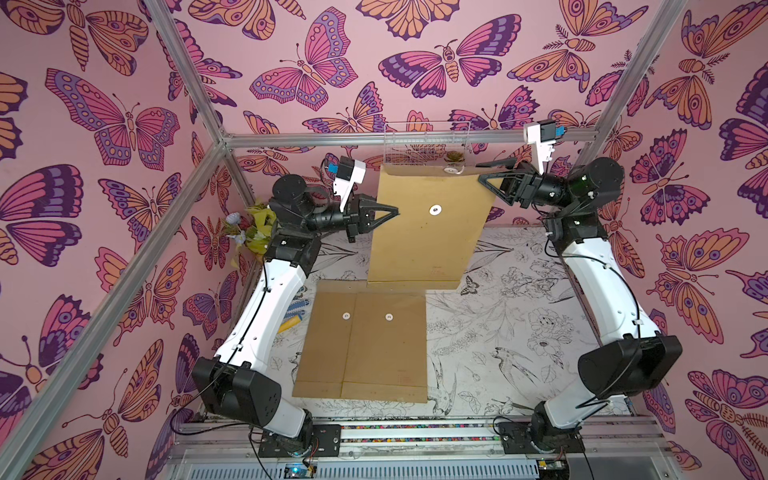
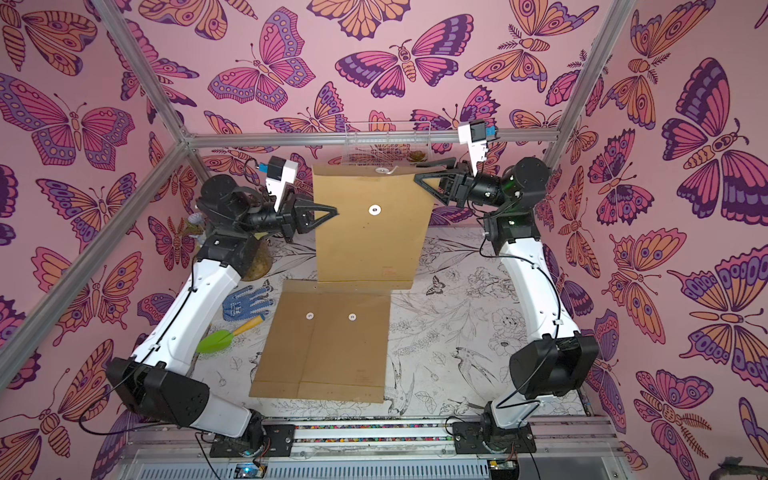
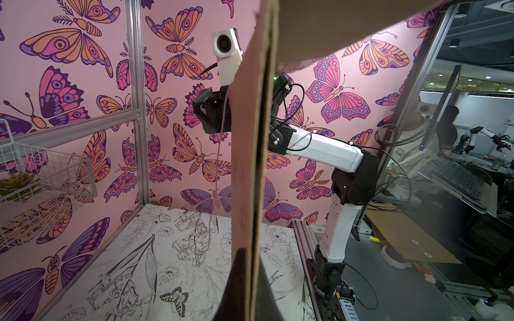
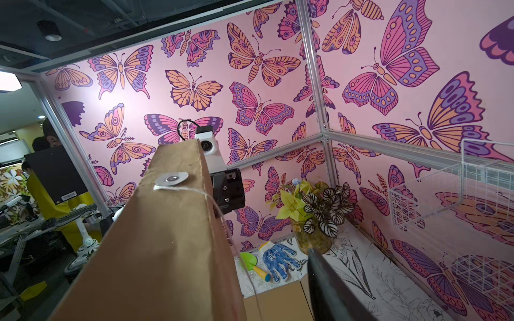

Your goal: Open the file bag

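Note:
The brown file bag (image 1: 428, 236) hangs upright above the table, a white button disc (image 1: 435, 209) on its front face. At its left edge my left gripper (image 1: 397, 211) is shut on the bag; the left wrist view shows the bag's edge (image 3: 258, 176) pinched between the fingertips. My right gripper (image 1: 483, 173) stands part open at the top right corner, fingers spread. In the right wrist view one dark finger (image 4: 329, 286) shows clear of the bag; the other is hidden. The flap's button (image 4: 172, 178) with its white string faces up at the bag's top.
Flat brown file bags (image 1: 384, 352) lie on the table below. A blue glove (image 2: 247, 304) and a green trowel (image 2: 216, 341) lie at the left, near a plant pot (image 4: 314, 240). A white wire basket (image 4: 428, 198) hangs at the back. The table's right side is clear.

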